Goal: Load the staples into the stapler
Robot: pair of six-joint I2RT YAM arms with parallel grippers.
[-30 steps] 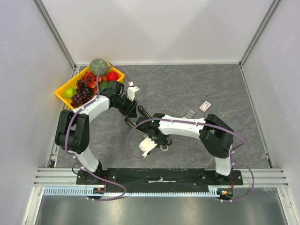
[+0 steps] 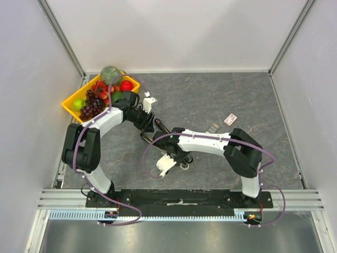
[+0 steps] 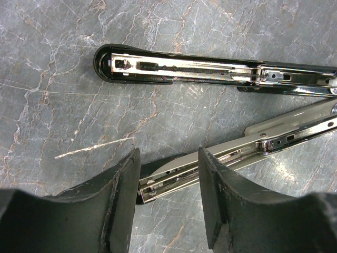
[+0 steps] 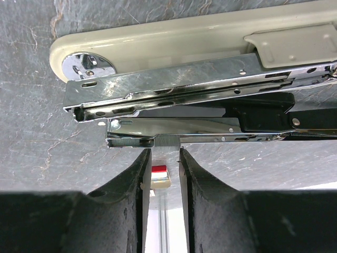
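Note:
Two long opened staplers lie side by side on the table. In the left wrist view, a black one with a chrome spring channel (image 3: 184,67) is above, and a beige-and-chrome one (image 3: 237,150) lies below. My left gripper stands open over the latter's end, nothing held. In the right wrist view, a staple strip (image 4: 167,141) sits in the black stapler's chrome rail (image 4: 210,126). My right gripper is open at the strip, a fingertip near each end; contact cannot be told.
A small grey block (image 2: 213,128) and a red-and-white card-like item (image 2: 230,119) lie to the right of the staplers. A yellow basket (image 2: 69,107) of fruit stands at the back left. The back and right of the table are mostly clear.

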